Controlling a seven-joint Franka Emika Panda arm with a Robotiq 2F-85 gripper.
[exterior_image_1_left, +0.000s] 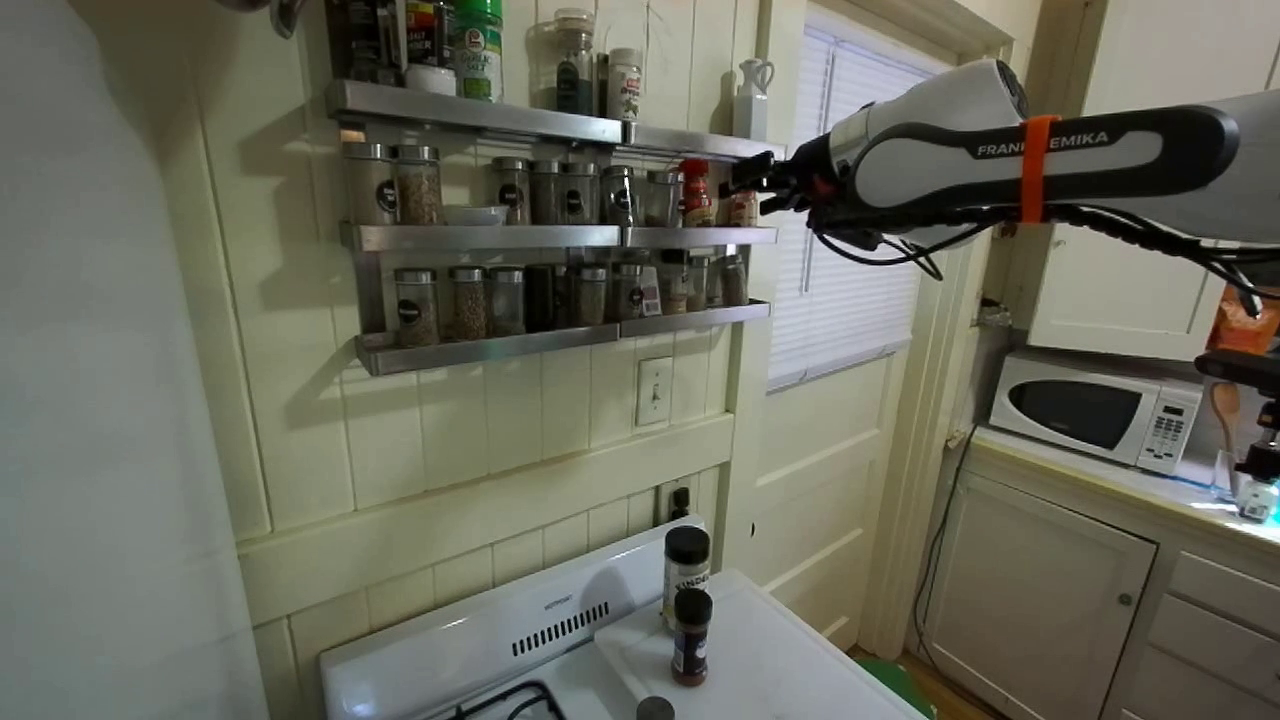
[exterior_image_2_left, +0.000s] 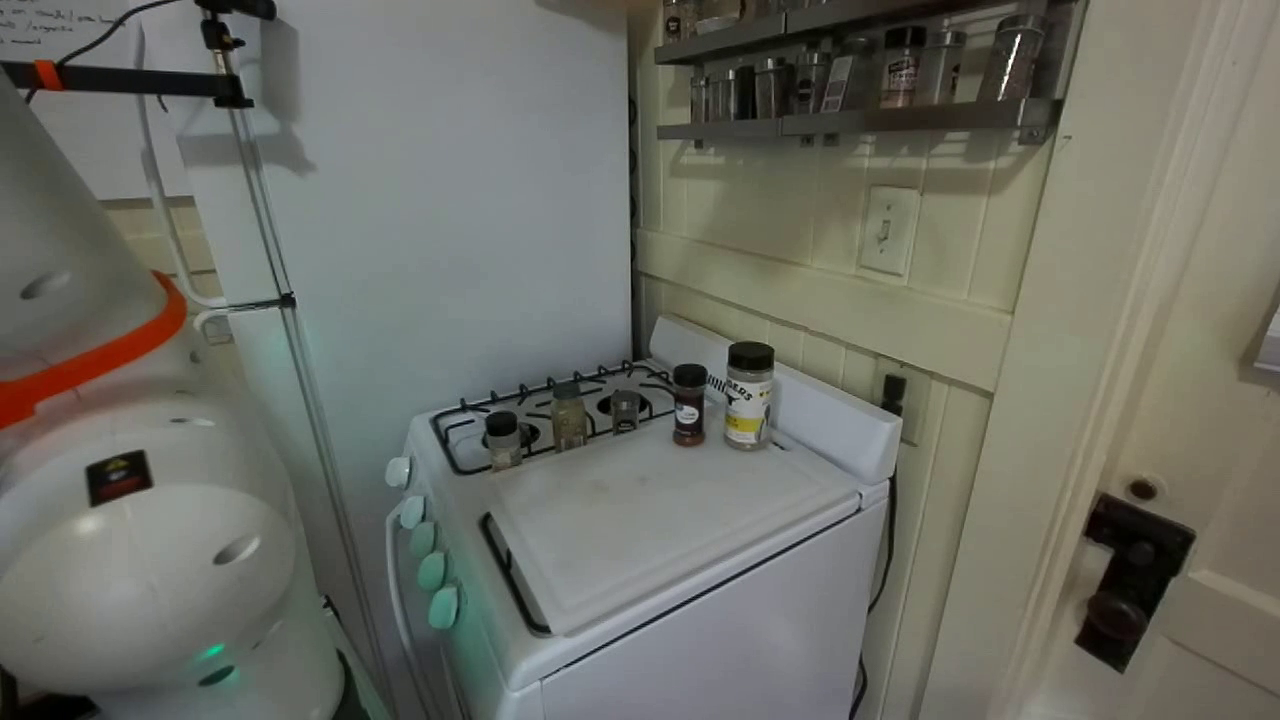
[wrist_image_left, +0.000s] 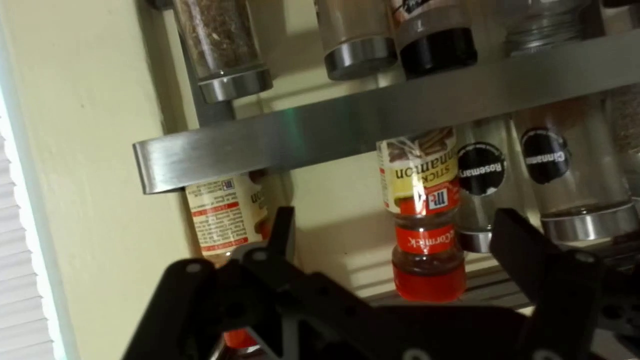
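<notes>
My gripper (exterior_image_1_left: 750, 190) stands open at the right end of the middle wall shelf, its fingers spread wide. Upside down in the wrist view, a red-capped cinnamon sticks bottle (wrist_image_left: 421, 186) appears between the spread fingers, with nothing gripped. Another red-capped bottle (wrist_image_left: 222, 216) sits at the shelf's end, partly hidden behind one finger (wrist_image_left: 280, 234). In exterior view 1 the cinnamon bottle (exterior_image_1_left: 697, 194) is just left of the gripper, and the end bottle (exterior_image_1_left: 744, 209) is partly covered by it. Whether the fingers touch either bottle cannot be told.
Close to the cinnamon bottle stand a rosemary jar (wrist_image_left: 481, 174) and other glass jars. A metal shelf rail (wrist_image_left: 360, 126) crosses in front of the bottles. Below, several spice containers stand on the stove (exterior_image_2_left: 672, 516). A window blind (exterior_image_1_left: 840, 228) hangs right of the shelves.
</notes>
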